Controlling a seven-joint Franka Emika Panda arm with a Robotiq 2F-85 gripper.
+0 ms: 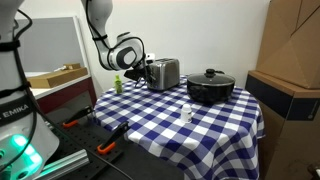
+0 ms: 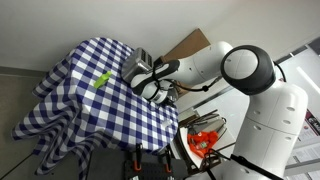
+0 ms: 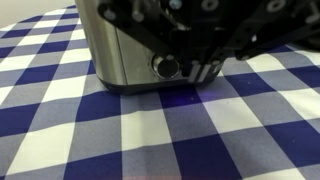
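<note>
A silver toaster (image 1: 166,71) stands at the back of the checked table, and its metal side (image 3: 110,45) fills much of the left of the wrist view. Low on it sits a round knob (image 3: 165,66). My gripper is right beside this knob, shut, its fingertips close together with nothing showing between them. Whether the fingers touch the toaster, I cannot tell. From exterior view 1, the arm reaches in from the left and the gripper is at the toaster's near left end.
A black lidded pot (image 1: 211,90) stands right of the toaster. Nearer the front is a small white bottle. A green object (image 1: 118,84) lies on the left, seen also as a green shape (image 2: 102,79) on the cloth. The front middle of the table is clear.
</note>
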